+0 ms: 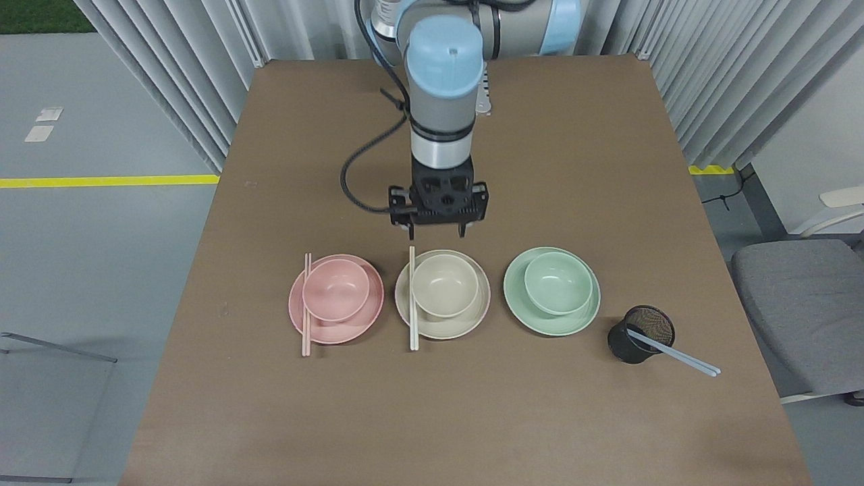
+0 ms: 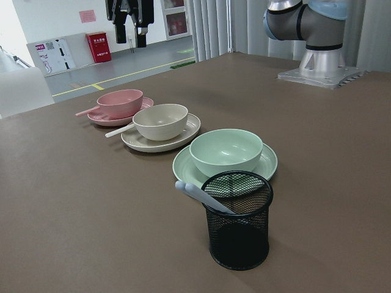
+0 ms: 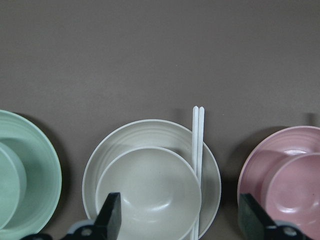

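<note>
My black gripper [image 1: 437, 231] stands open in the air above the cream bowl [image 1: 445, 283], nothing between its fingers. That bowl sits on a cream plate [image 3: 150, 130], with white chopsticks [image 1: 413, 316] along its left side in the front view. To its left is a pink bowl [image 1: 336, 287] on a pink plate with pink chopsticks [image 1: 307, 324]. To its right is a green bowl [image 1: 559, 283] on a green plate [image 1: 530, 316]. The wrist view shows the three sets below my two fingertips.
A black mesh cup [image 2: 238, 238] stands at the right of the green set, pale chopsticks [image 1: 688, 361] leaning out of it. The brown table [image 1: 462, 413] is clear in front and behind the dishes. A grey chair [image 1: 802, 308] is beside the table.
</note>
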